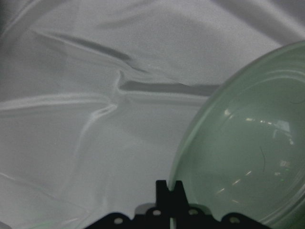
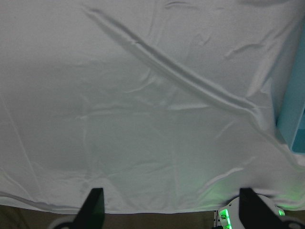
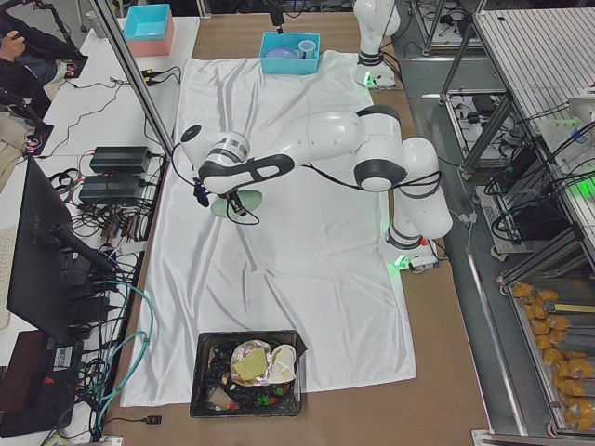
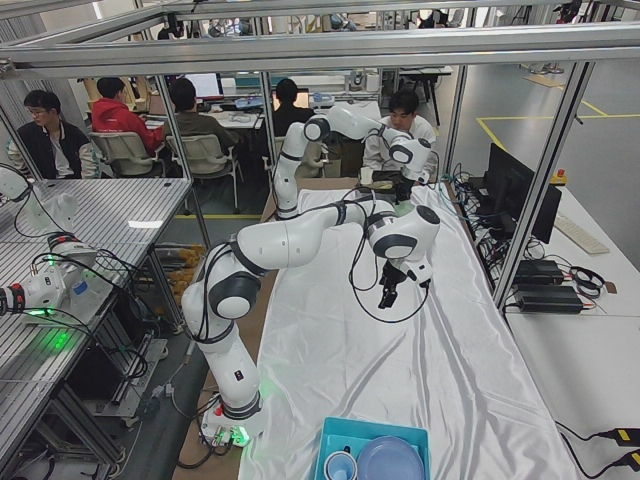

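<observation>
A pale green plate [image 1: 243,143] is held by its rim in my left gripper, above the white cloth [image 3: 279,279]. My left gripper is at its rim in the left wrist view, fingertips nearly together with the rim running down between them. In the camera left view the plate [image 3: 249,203] is partly hidden under the arm. My right gripper is open, above bare cloth, with nothing between its fingers.
A blue bin [image 3: 290,67] holding a bowl and cup stands at the far end of the cloth. A black tray [image 3: 200,372] with a sponge and other items is at the near end. The middle cloth is mostly clear.
</observation>
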